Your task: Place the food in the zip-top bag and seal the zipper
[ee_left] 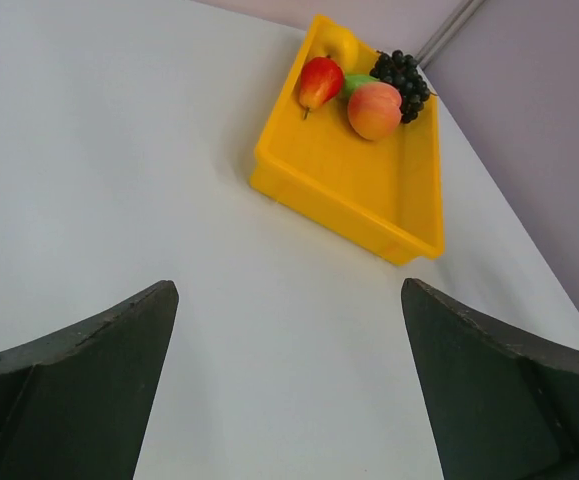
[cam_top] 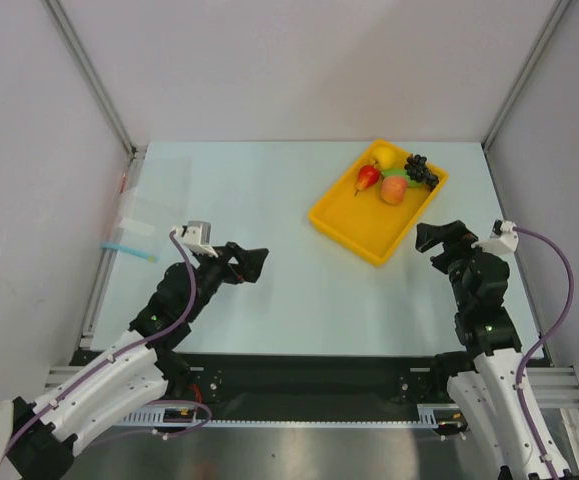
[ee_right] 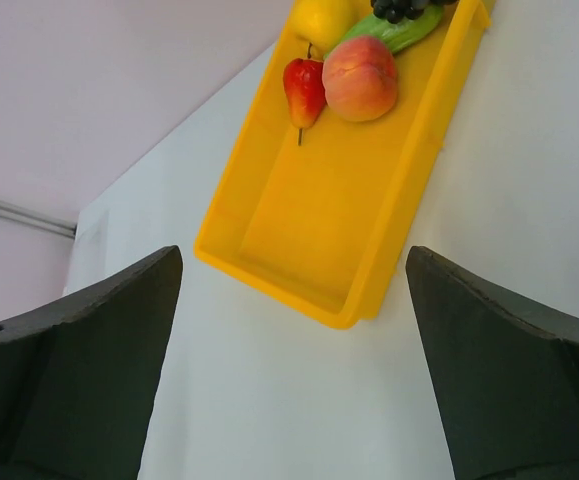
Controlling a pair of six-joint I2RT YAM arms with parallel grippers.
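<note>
A clear bag [cam_top: 156, 196] lies flat at the left edge of the table, faint against the pale surface, with a light blue strip [cam_top: 129, 251] along its near end. Toy food sits in a yellow tray [cam_top: 344, 238]: a red pear [cam_top: 366, 178], a peach [cam_top: 392, 189], a yellow fruit [cam_top: 382, 157], dark grapes [cam_top: 422, 171] and a green item [ee_right: 407, 33] partly covered by them. My left gripper is open and empty over bare table, left of the tray. Right of the tray, my right gripper hangs open, nothing between its fingers.
Bare table [cam_top: 259, 200] stretches between the bag and the tray, and along the front. Pale walls close in the left, right and back sides. The tray has raised walls and stands at an angle near the back right.
</note>
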